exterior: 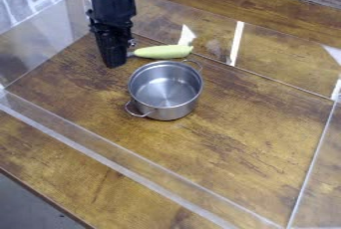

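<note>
The black gripper [115, 56] points down at the upper left of the wooden table, shut, with nothing visible between its fingers. It is above and left of the steel pot [164, 92], which is empty and has a handle toward the front left. A spoon with a pale green handle [164, 51] lies behind the pot, just right of the gripper. Whether the gripper touches anything behind it is hard to tell.
A clear transparent barrier runs round the work area on the wooden table [226, 153]. The table's right and front parts inside it are free.
</note>
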